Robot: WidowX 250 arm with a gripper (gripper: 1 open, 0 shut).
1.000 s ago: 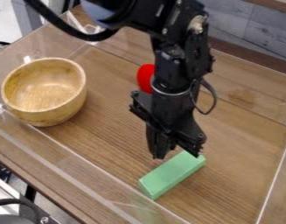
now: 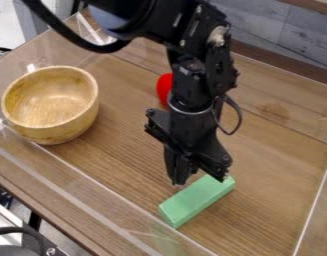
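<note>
My black gripper (image 2: 179, 176) hangs over the middle of the wooden table, its fingertips pointing down just above and behind a light green rectangular block (image 2: 195, 202). It looks shut, with nothing visible between its fingers. A red object (image 2: 165, 88) stands behind the arm, partly hidden by it. A wooden bowl (image 2: 48, 105) sits at the left.
Bare table (image 2: 273, 170) lies to the right and front left. A grey wall (image 2: 273, 35) bounds the back. The table's left edge has cables and hardware beyond it.
The arm has shifted very slightly, its gripper's body tilting a little. The block, bowl and red object look unmoved.
</note>
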